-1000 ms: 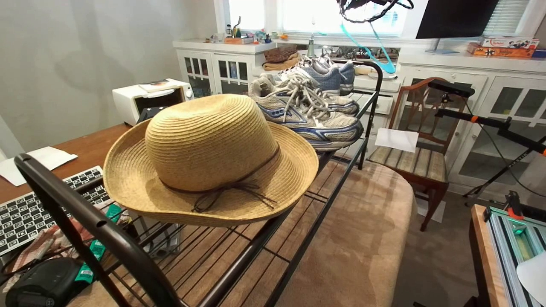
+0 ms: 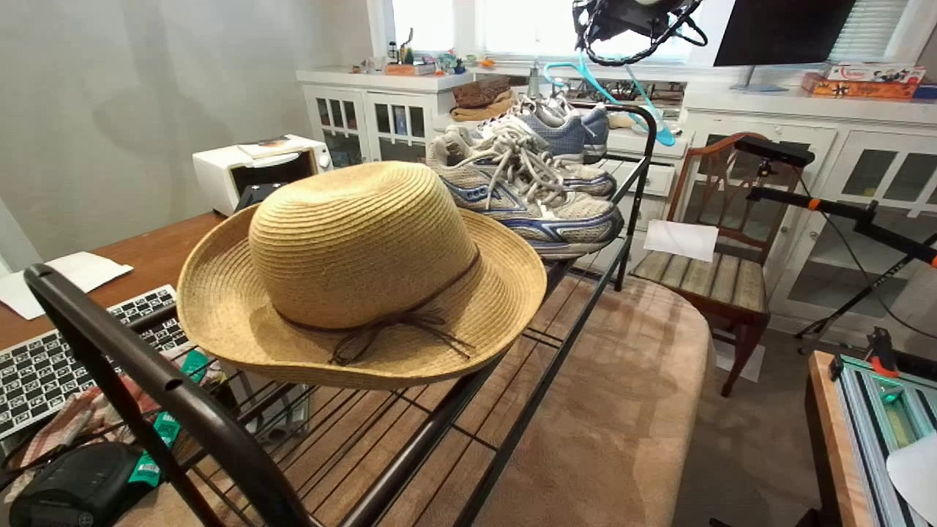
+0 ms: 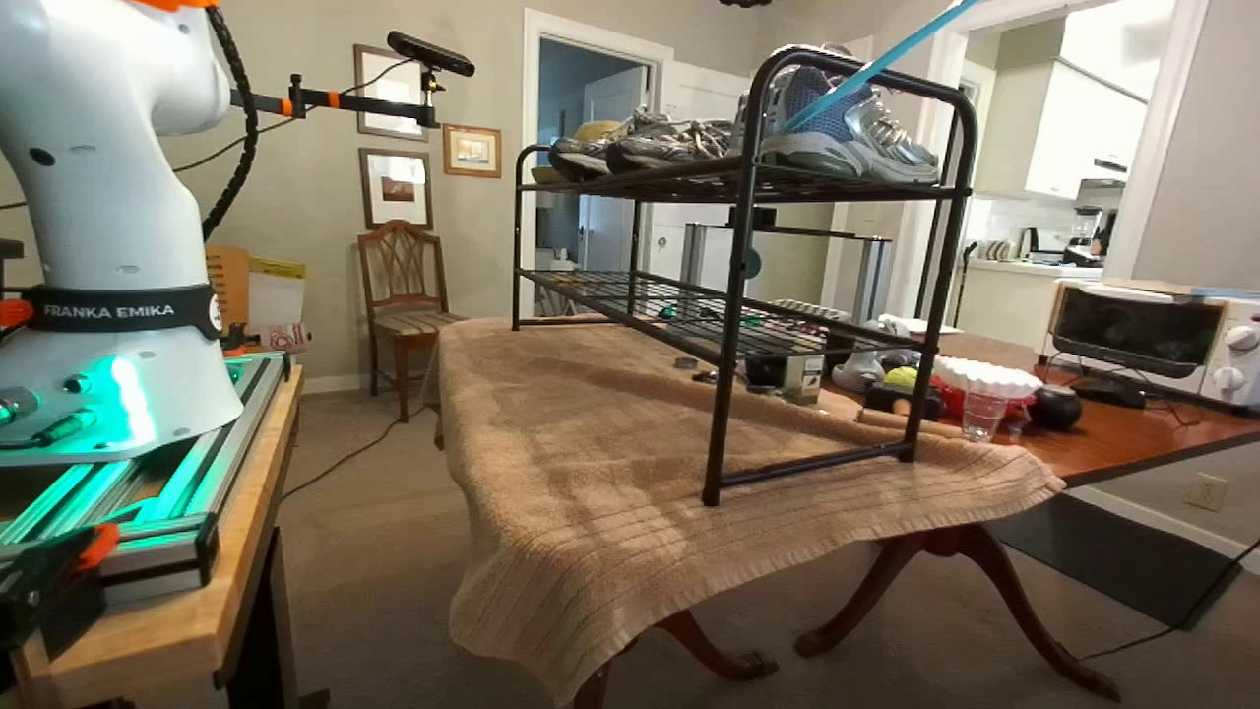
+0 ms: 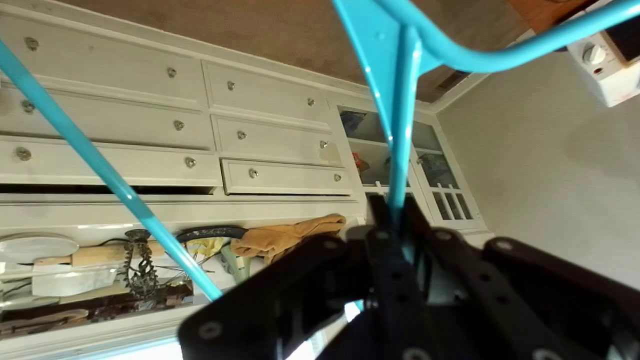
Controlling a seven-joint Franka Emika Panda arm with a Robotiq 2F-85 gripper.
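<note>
A light-blue plastic hanger (image 4: 403, 120) fills much of the wrist view, with a flat webbed part and long thin arms. My gripper is shut on a narrow blue bar of it. In exterior view 1 the hanger (image 2: 665, 135) hangs beneath the dark wrist hardware, near the far end of the black rack (image 2: 650, 132). One blue length of the hanger (image 3: 888, 59) slants past the near end of the rack's top in exterior view 2; whether it touches the rack or shoes cannot be told. The fingertips are not clear in either exterior view.
Blue and grey sneakers (image 2: 562, 127) and a straw hat (image 2: 360, 246) occupy the rack's top shelf. Below, a tan towel (image 3: 567, 473) covers part of the table. A toaster oven (image 3: 1140, 343) stands beyond. A chair (image 2: 720, 255) is near the rack's far end.
The wrist hardware has come lower in exterior view 1. The hanger has turned, and a curved blue part now shows toward the left, above the sneakers. Hat, shoes and rack look unmoved.
</note>
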